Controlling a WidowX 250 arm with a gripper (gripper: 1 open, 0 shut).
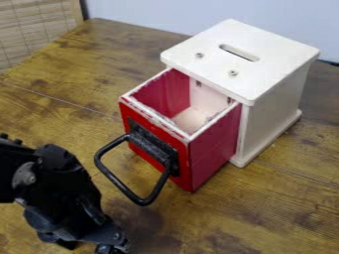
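Note:
A white wooden box (pixel 272 99) with a slot in its lid stands on the wooden table, its red drawer (pixel 212 154) pulled out toward the front left. The drawer is empty, its pale floor showing (pixel 192 117). A black loop handle (pixel 122 187) sticks out from the drawer's front. My black gripper (pixel 99 238) is low at the bottom left, apart from the handle, below and left of it; its fingers are too dark and cropped to tell whether they are open or shut.
Bare table (pixel 265 218) lies at the right front and along the left. A bamboo mat (pixel 34 30) is at the back left, and a pale wall runs behind the box.

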